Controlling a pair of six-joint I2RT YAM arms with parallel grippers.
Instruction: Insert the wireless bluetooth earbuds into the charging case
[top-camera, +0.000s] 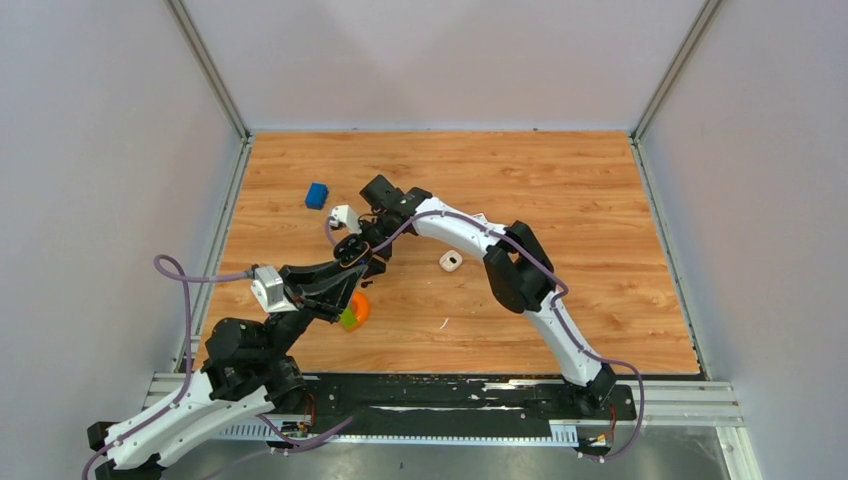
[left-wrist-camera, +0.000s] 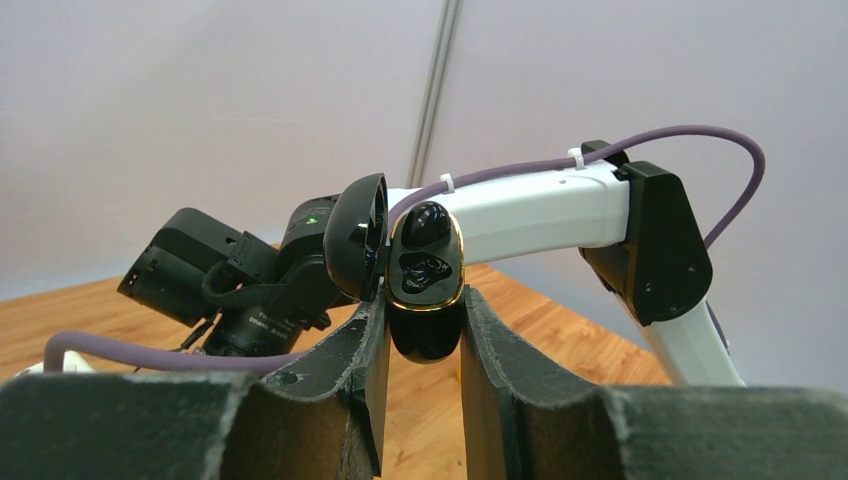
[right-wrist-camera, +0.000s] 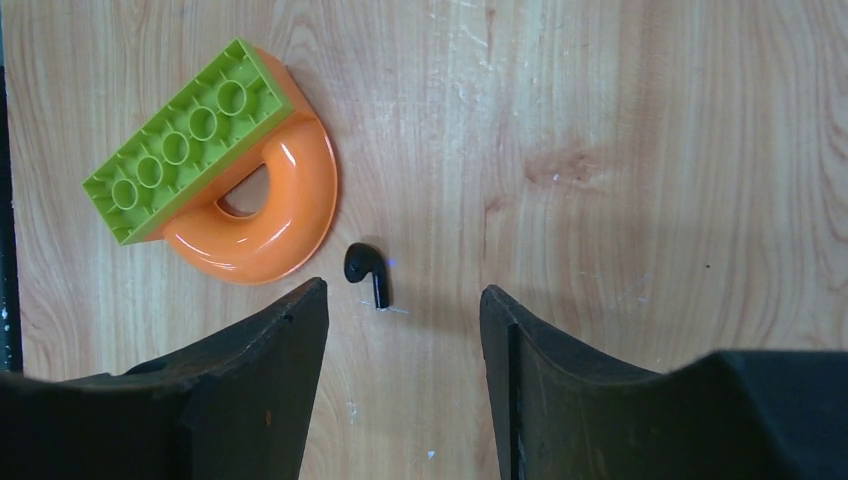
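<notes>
The black charging case (left-wrist-camera: 427, 285), trimmed in gold with its lid up, is held upright between the left fingertips in the left wrist view. My left gripper is shut on its lower end. One socket looks filled by a dark glossy shape; the other shows an uneven hollow. A black earbud (right-wrist-camera: 366, 268) lies on the wood in the right wrist view, stem toward the gripper. My right gripper is above it, its fingers parted with nothing between them. From the top, the right arm's tip is close beside the case (top-camera: 352, 250).
An orange ring-shaped block with a green base (right-wrist-camera: 260, 215) lies close beside the earbud. A blue block (top-camera: 317, 195) rests at the back left, and a small white piece (top-camera: 451, 260) near the middle. The table's right half is largely clear.
</notes>
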